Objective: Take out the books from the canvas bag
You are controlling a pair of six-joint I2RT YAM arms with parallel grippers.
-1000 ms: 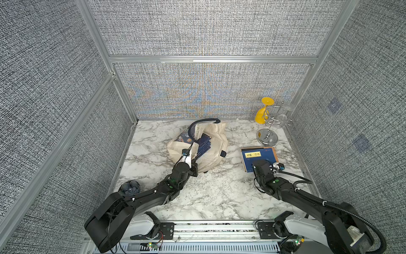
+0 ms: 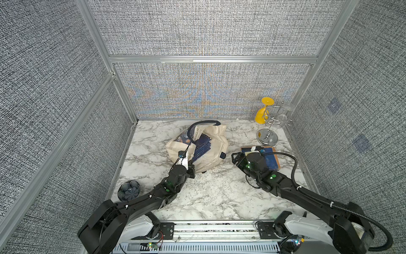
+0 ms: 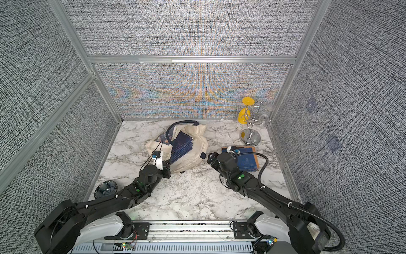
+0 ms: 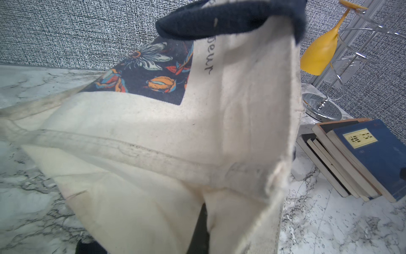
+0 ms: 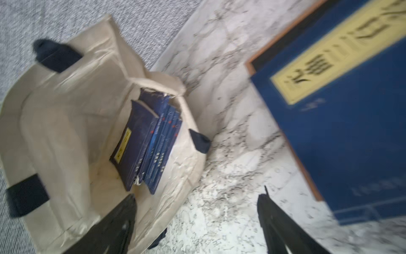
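The cream canvas bag (image 2: 215, 148) lies open at centre-left, with several blue books (image 5: 148, 144) standing inside. My left gripper (image 2: 189, 169) is at the bag's front left edge; in the left wrist view its fingers (image 4: 198, 237) are mostly hidden against the canvas, and it looks shut on that canvas, though only partly visible. My right gripper is open with nothing between its fingers, between the bag and a pile of books (image 4: 372, 152) lying on the table at the right.
A metal rack (image 2: 267, 136) with a yellow goblet (image 2: 260, 116) stands at the back right. A dark round holder (image 2: 129, 190) sits at the front left. The front middle of the table is clear.
My right gripper has moved left and away from above the book pile toward the bag. My left gripper has shifted slightly left and toward the front.
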